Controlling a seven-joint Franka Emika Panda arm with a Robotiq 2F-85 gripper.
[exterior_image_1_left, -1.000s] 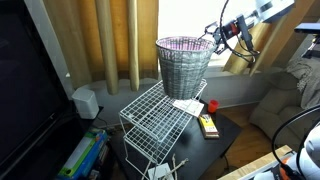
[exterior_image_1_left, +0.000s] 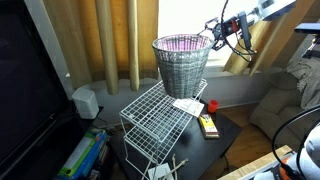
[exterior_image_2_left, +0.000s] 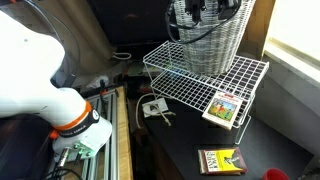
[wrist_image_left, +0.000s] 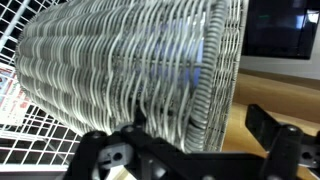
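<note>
A tall grey woven basket (exterior_image_1_left: 182, 68) with a pink inside stands over the back of the white wire rack (exterior_image_1_left: 150, 116). My gripper (exterior_image_1_left: 213, 38) is at the right side of its rim. Seen from the wrist, the gripper is open, with its two fingertips well apart. The basket's wall (wrist_image_left: 110, 70) fills much of that view, and its thick rim runs down toward the gap between the fingers. Whether the fingers touch the basket cannot be told. In exterior view 2 the basket (exterior_image_2_left: 208, 45) is cut off at the top.
On the rack's right end lies a small picture card (exterior_image_2_left: 222, 108). A yellow-and-red box (exterior_image_2_left: 221, 161) and a red cup (exterior_image_1_left: 212, 106) are on the dark table. A white adapter with a cord (exterior_image_2_left: 155, 107) lies near the rack's front. Curtains and a window stand behind.
The basket has shifted slightly to the left and up in exterior view 1. My arm shows little movement, and the things on the table have stayed put.
</note>
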